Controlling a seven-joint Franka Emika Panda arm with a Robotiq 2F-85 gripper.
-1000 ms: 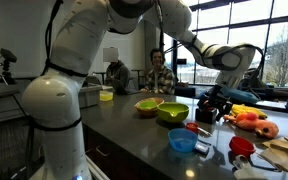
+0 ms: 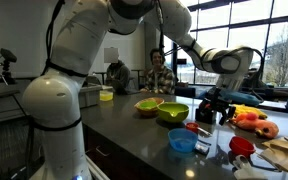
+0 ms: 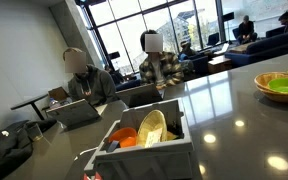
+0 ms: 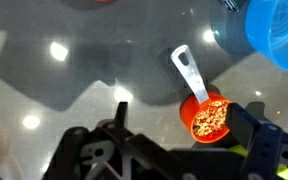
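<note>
My gripper is open, its dark fingers (image 4: 110, 139) wide apart at the bottom of the wrist view. Between and beyond them on the dark table lies a small red cup (image 4: 187, 111) with a pale handle, filled with orange-yellow bits. A blue bowl (image 4: 259, 35) fills the upper right corner there. In exterior view 1 the gripper (image 2: 212, 113) hangs over the table's right part. Below and left of it are the red cup (image 2: 192, 127) and the blue bowl (image 2: 182, 140). Nothing shows between the fingers.
A green bowl (image 2: 172, 112) and a woven basket (image 2: 149, 105) stand farther left. At the right are a red bowl (image 2: 241, 147) and an orange plush-like item (image 2: 254, 122). A grey bin (image 3: 164, 158) with several items shows in exterior view 2. The table's front left is bare.
The arm has shifted slightly, and the objects on the table look unchanged.
</note>
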